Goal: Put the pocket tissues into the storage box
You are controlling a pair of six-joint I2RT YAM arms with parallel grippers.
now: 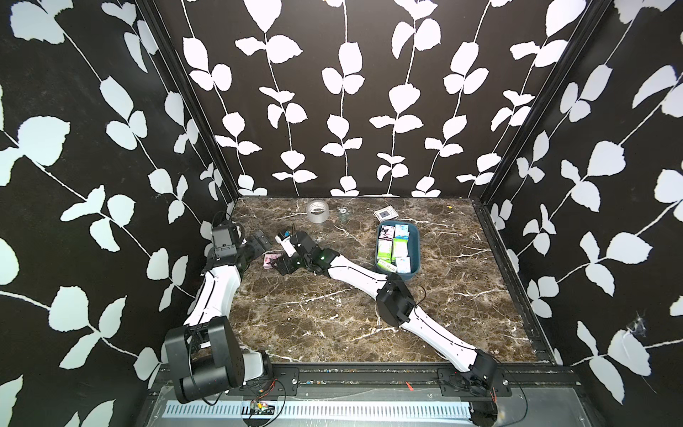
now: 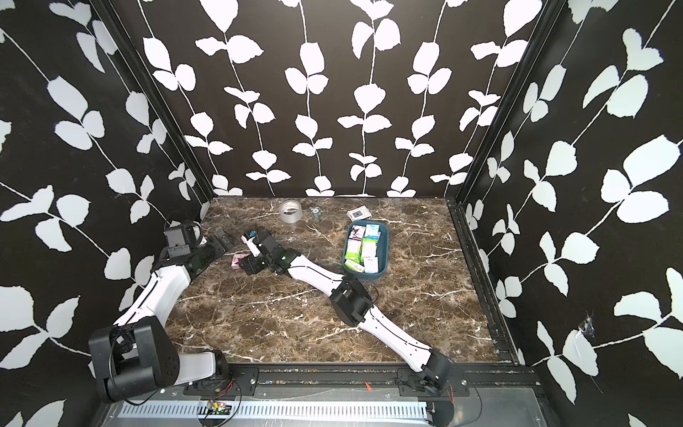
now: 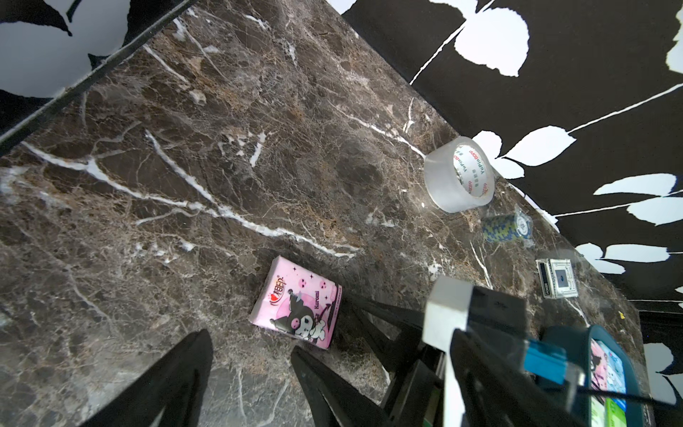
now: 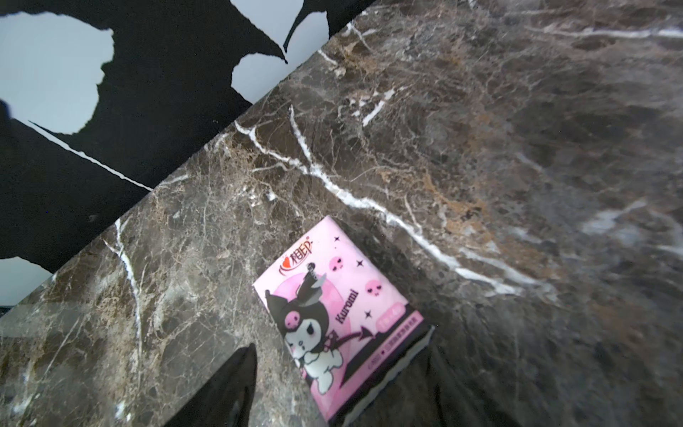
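A pink Kuromi tissue pack (image 3: 298, 304) lies flat on the marbled table, towards the left. My right gripper is low over it and open, one finger on either side of the pack (image 4: 334, 313); whether they touch it cannot be told. Back and to the left, my left gripper (image 1: 264, 240) hangs open and empty, with the pack below its fingers (image 3: 167, 377) in the left wrist view. On the right stands the blue storage box (image 1: 417, 249), holding several green, white and pink tissue packs (image 1: 385, 245).
A roll of clear tape (image 1: 317, 210), a small jar-like object (image 1: 343, 212) and a white card box (image 1: 385, 213) lie along the back. The two grippers are close together at the left. The table's front middle is bare.
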